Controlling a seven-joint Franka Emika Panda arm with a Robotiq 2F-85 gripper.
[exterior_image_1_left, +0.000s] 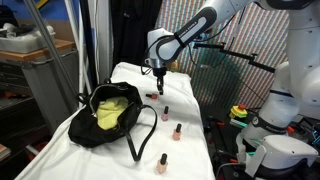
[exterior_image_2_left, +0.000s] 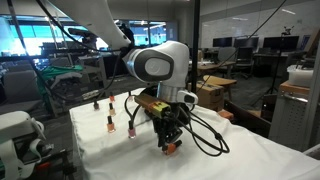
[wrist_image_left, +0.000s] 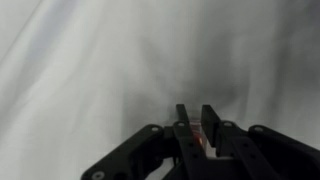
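Note:
My gripper hangs low over the white table at its far end. Its dark fingers show at the bottom of the wrist view, a little apart, with something small and reddish low in the gap between them. Just below and beside the fingertips is a small orange-pink piece with a dark end; it looks tipped over. Exterior view 2 shows this orange-red piece on the table near the gripper. Whether the fingers touch it is hidden.
Several similar dark-topped pink pieces stand nearer: one at the back, another in the middle, and one in front. A black bag holding yellow cloth lies to the left, its strap looping onto the table.

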